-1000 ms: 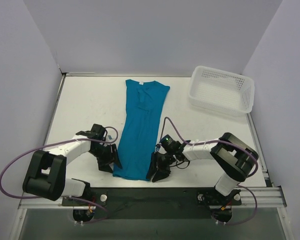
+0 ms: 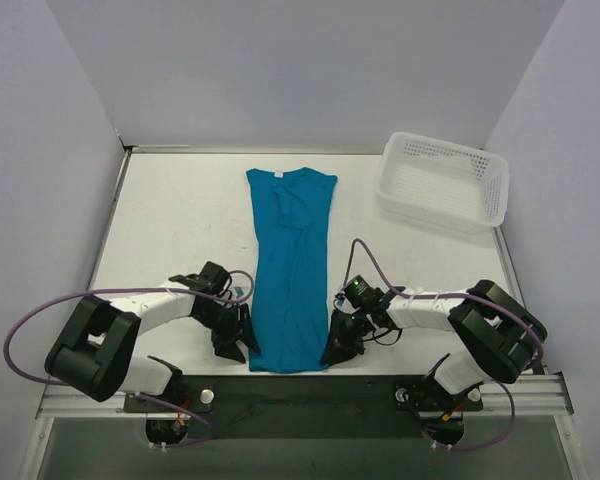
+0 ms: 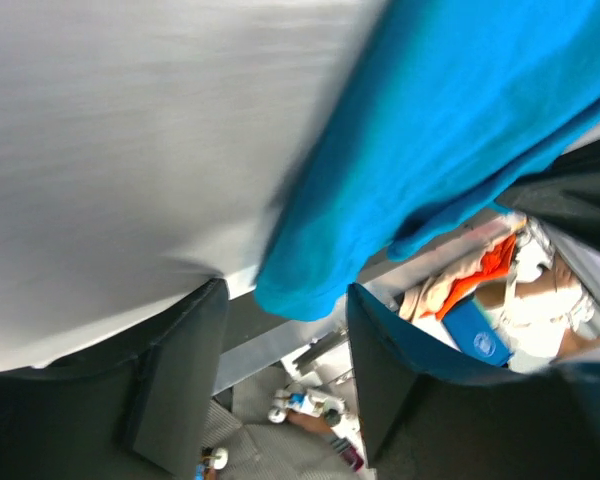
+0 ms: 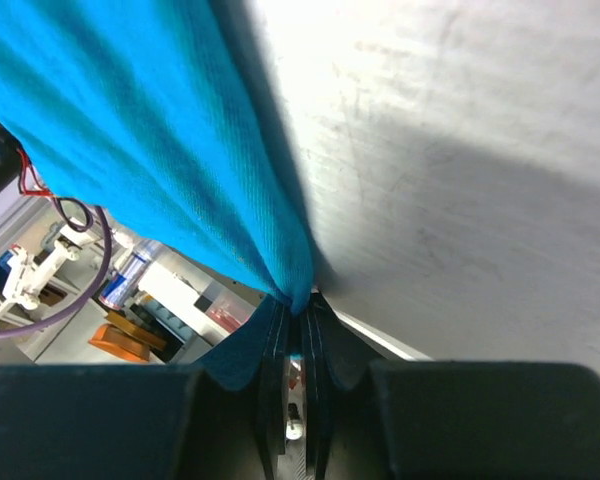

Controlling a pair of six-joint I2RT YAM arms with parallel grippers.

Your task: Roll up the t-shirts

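Note:
The blue T-shirt point(image 2: 290, 262) lies lengthwise down the middle of the white table, its lower end at the front edge. My left gripper is at the blue T-shirt's lower left corner, fingers apart, the blue hem just beyond and between their tips; it is not closed on it. My right gripper is shut on the lower right corner of the blue T-shirt, the cloth bunched up at its fingertips.
A white plastic bin point(image 2: 440, 183) sits at the back right of the table. The table point(image 2: 170, 210) is clear left of the shirt. Walls bound the sides and back.
The shirt's lower end has shifted right and slightly toward the front edge with my right gripper. The left gripper has moved right and toward the front along with it.

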